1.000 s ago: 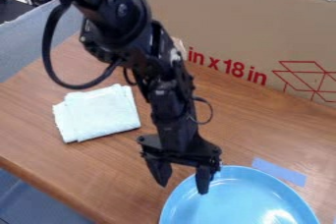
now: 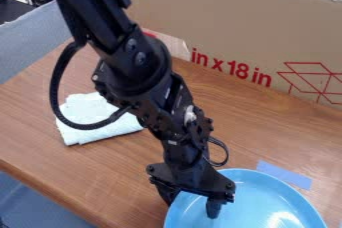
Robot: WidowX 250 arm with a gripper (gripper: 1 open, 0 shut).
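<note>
My black gripper (image 2: 190, 198) is low at the front of the wooden table, its fingers over the left rim of a light blue plate (image 2: 267, 208); whether they are open or shut on anything is hard to tell. A folded white cloth (image 2: 83, 122) lies on the table to the left, behind the arm and partly hidden by it.
A large cardboard box (image 2: 234, 37) stands along the back. A strip of blue tape (image 2: 285, 174) is on the table beside the plate. Bare wood (image 2: 267, 127) lies right of the arm. The table's edge is at the left.
Over the last second my gripper has gone down toward the plate's left side, with the arm's upper part moving too.
</note>
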